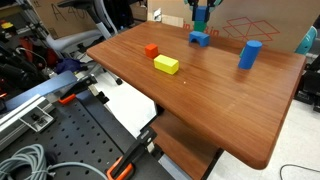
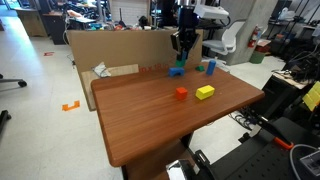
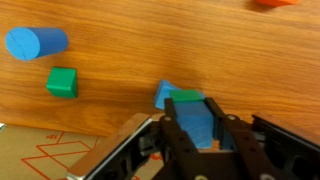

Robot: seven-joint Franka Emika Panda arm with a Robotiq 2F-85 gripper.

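Observation:
My gripper is shut on a blue block (image 3: 196, 120), seen from above. Directly under that block shows a green piece (image 3: 184, 95). In exterior view 1 the blue block (image 1: 201, 13) and green piece (image 1: 200, 25) form an upright column, with the gripper at the top edge of the picture. Below them on the table is a blue arch-like block (image 1: 199, 39); its edge (image 3: 164, 93) peeks out beside the green in the wrist view. Whether the green piece touches the arch I cannot tell.
A blue cylinder (image 1: 250, 54) and a green cube (image 3: 62, 82) stand to one side. Nearer the table's front are a yellow block (image 1: 166, 64) and a red cube (image 1: 152, 50). A board (image 2: 130, 48) rises along the back edge. Much of the wooden table is clear.

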